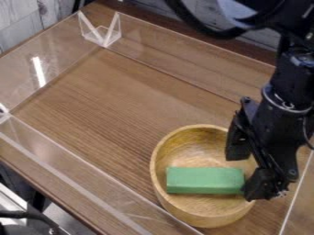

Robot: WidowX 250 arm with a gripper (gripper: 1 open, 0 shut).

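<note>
My black gripper (252,162) is low at the right, over the right side of a round wooden bowl (172,156). It is open, its fingers reaching down beside a green rectangular block (196,181) that lies in the bowl. The arm covers much of the right of the view and part of the bowl's rim.
A clear plastic holder (101,29) stands at the back left. The wooden tabletop (105,101) is bare left of the bowl and behind it. Clear edging runs along the left side.
</note>
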